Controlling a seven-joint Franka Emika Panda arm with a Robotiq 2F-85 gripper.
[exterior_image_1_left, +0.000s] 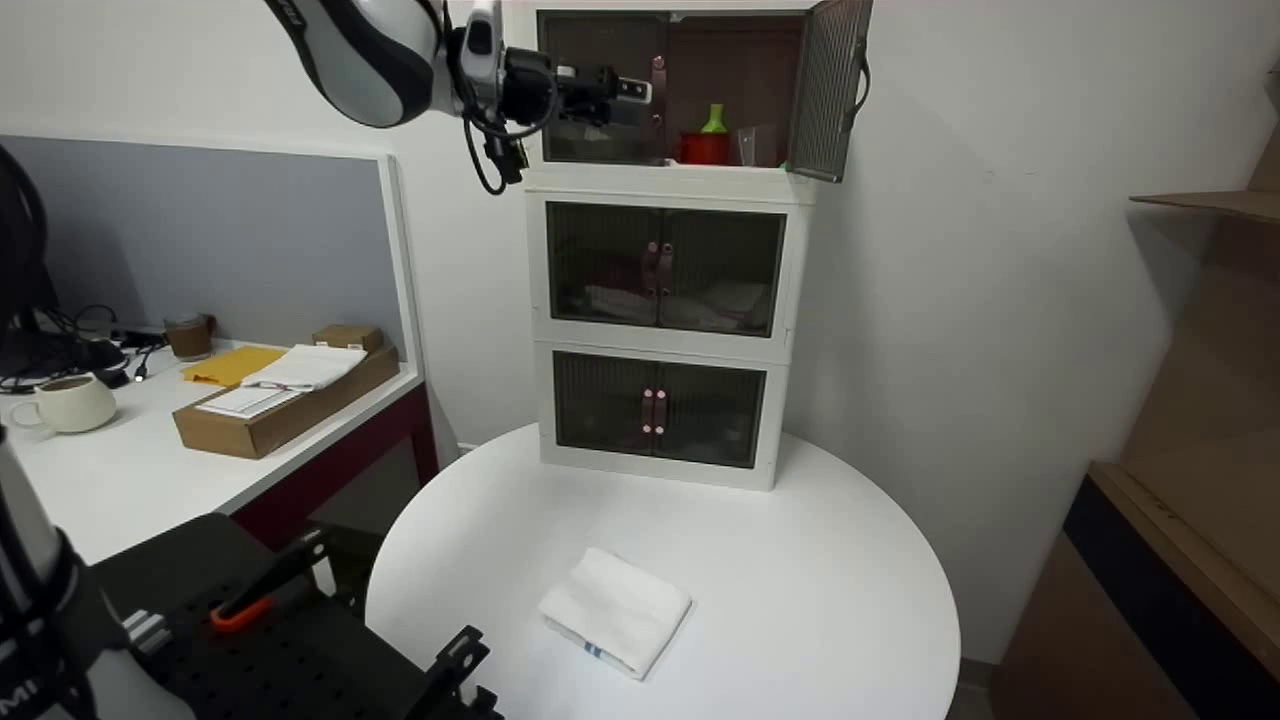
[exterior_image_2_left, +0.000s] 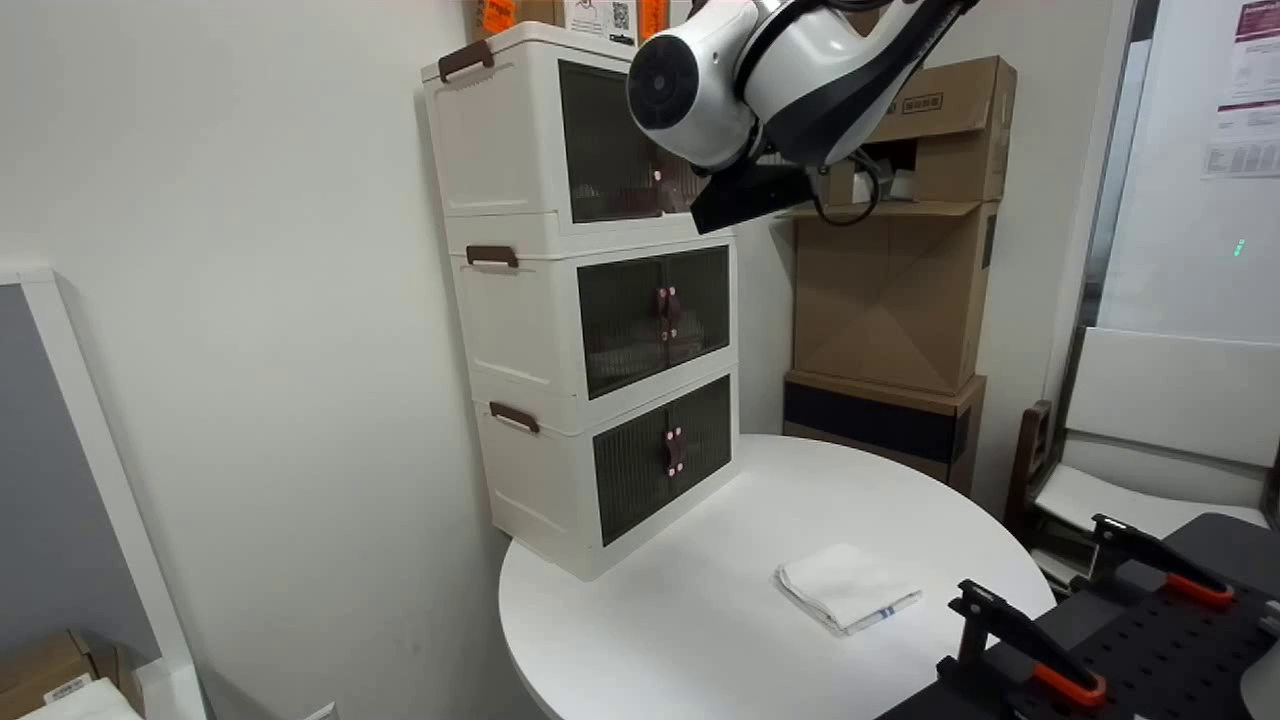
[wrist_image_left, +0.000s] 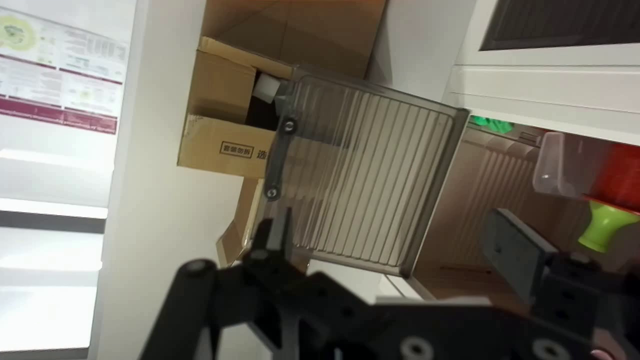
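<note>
My gripper stands open, nothing between its fingers, in front of the top cabinet in the white stack. That cabinet's right door (exterior_image_1_left: 830, 90) is swung outward; its left door (exterior_image_1_left: 600, 90) looks shut behind the gripper. In the wrist view the open ribbed door (wrist_image_left: 372, 174) shows between and beyond my two fingers, apart from them as far as I can tell. Inside the compartment sit a red container (exterior_image_1_left: 705, 148), a green-yellow object (exterior_image_1_left: 715, 118) and a clear cup (exterior_image_1_left: 747, 145). On the round table lies a folded white towel (exterior_image_1_left: 618, 610) with blue stripes.
The middle cabinet (exterior_image_1_left: 666, 330) and bottom cabinet (exterior_image_1_left: 654, 468) have both doors shut. Cardboard boxes (exterior_image_2_left: 888, 288) stand beyond the stack. Most of the round table (exterior_image_1_left: 816, 576) is bare. A desk (exterior_image_1_left: 132, 480) stands at the left.
</note>
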